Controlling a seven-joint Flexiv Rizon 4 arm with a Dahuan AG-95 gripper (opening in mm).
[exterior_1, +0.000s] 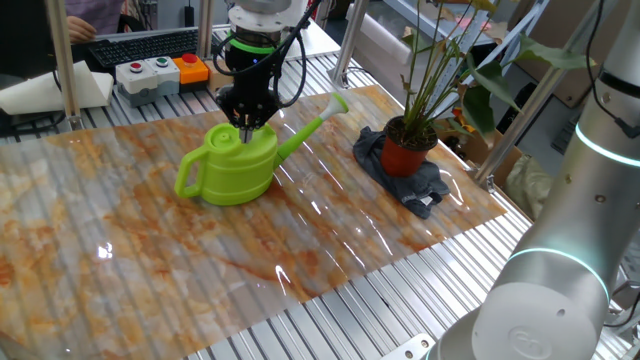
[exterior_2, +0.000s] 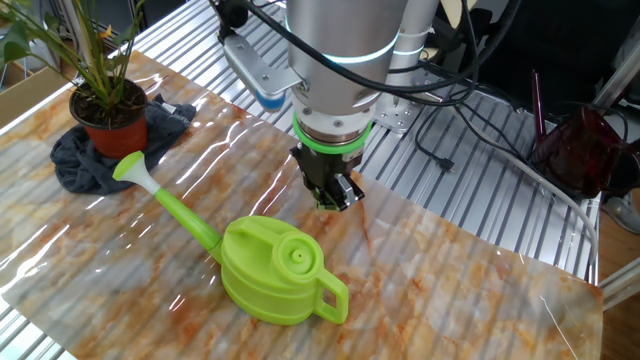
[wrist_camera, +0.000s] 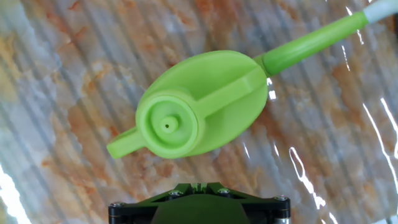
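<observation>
A light green watering can (exterior_1: 238, 170) stands upright on the marble-patterned sheet, its long spout ending in a pale head. In exterior view 2 its round lid (exterior_2: 297, 255) and side handle (exterior_2: 333, 300) face the near right. My gripper (exterior_2: 338, 202) hangs beside the can's body, pointing down, clear of the sheet and apart from the can. From the wrist, the whole body of the can (wrist_camera: 214, 118) shows ahead of the gripper. The fingers meet in the middle with nothing visible between them. Exterior view 1 has the gripper (exterior_1: 246, 136) overlapping the can's top.
A potted plant in a brown pot (exterior_1: 404, 155) stands on a dark cloth (exterior_1: 428, 190) near the spout's end. Button boxes (exterior_1: 148, 80) sit beyond the sheet's far edge. A dark red can (exterior_2: 580, 150) stands off the sheet. The sheet around the green can is mostly clear.
</observation>
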